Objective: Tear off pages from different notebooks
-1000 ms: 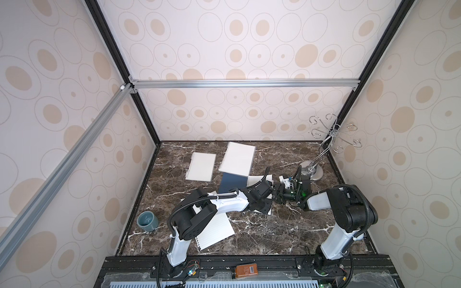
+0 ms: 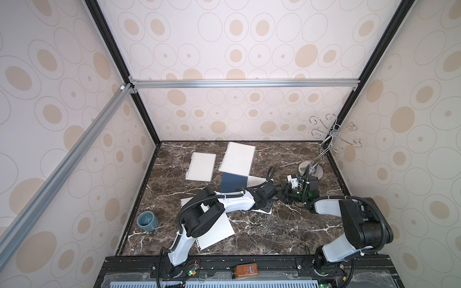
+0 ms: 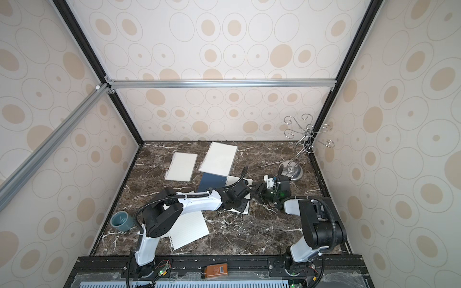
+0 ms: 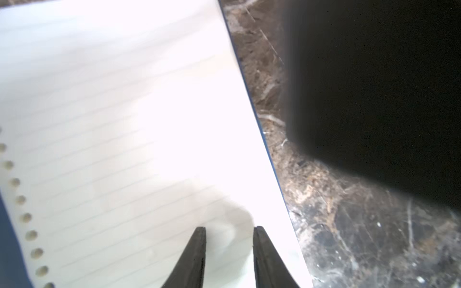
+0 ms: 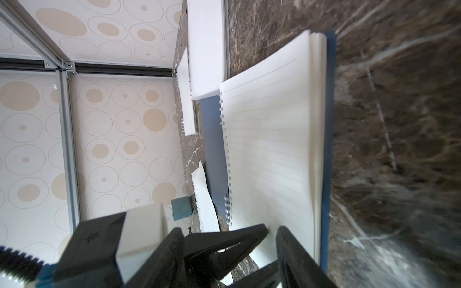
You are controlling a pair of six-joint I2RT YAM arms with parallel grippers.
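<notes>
An open spiral notebook with lined white pages (image 5: 269, 144) and a navy cover (image 5: 213, 148) lies mid-table. My left gripper is over the page (image 4: 134, 134) near its right edge, fingers part open with only page visible between them. My right gripper stands open just right of that notebook, beside my left one, its fingers low at the near part of the page in the right wrist view. Loose lined sheets (image 2: 216, 232) lie front left, partly under my left arm.
Two white notebooks (image 2: 200, 166) (image 2: 237, 157) lie at the back. A teal cup (image 2: 147, 221) stands at the left. A chrome stand (image 2: 319, 169) stands at the back right, close to my right gripper. The table's front centre is clear.
My right gripper and arm have shifted right, away from the notebook's edge. My left arm has moved slightly right. The notebooks appear unmoved.
</notes>
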